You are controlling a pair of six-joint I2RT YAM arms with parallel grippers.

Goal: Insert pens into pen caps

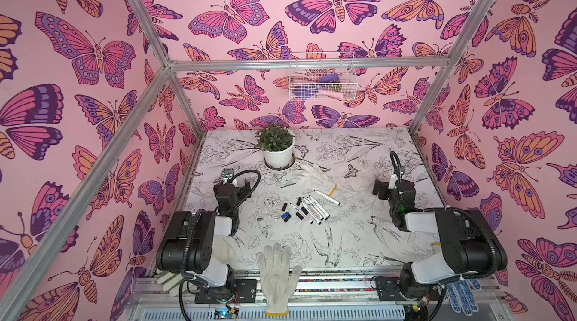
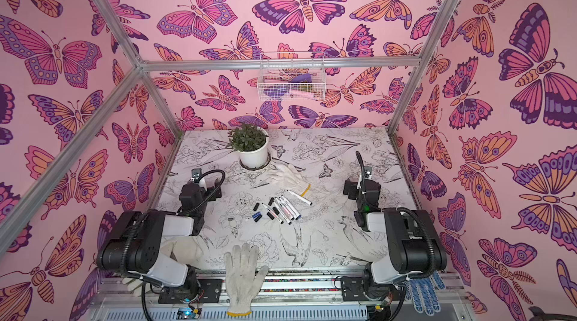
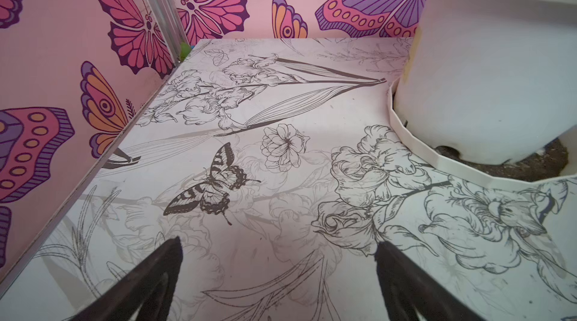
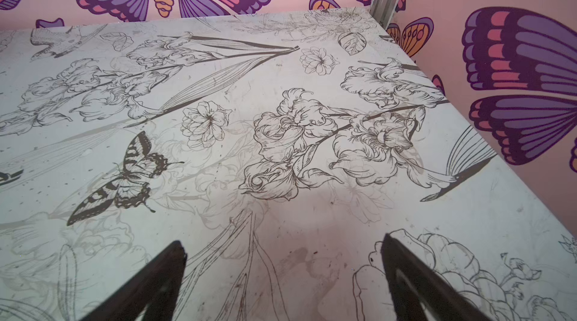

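Several white pens (image 1: pixel 315 206) lie bunched on the middle of the table, roughly side by side. One more white pen (image 1: pixel 327 197) is set apart behind them, beside a glove's yellow cuff. Just left of the bunch are small loose caps, among them a black cap (image 1: pixel 284 206) and a blue cap (image 1: pixel 285 215). My left gripper is open and empty over the table's left side. Over the right side, my right gripper also stands open with only bare tabletop between its fingers. Neither wrist view includes a pen or cap.
A potted plant (image 1: pixel 279 155) stands at the back, right of my left gripper. A pale glove (image 2: pixel 287 178) lies behind the pens; another glove (image 1: pixel 277 276) lies at the front edge. A wire basket (image 1: pixel 322 89) hangs on the back wall. The table's right half is mostly clear.
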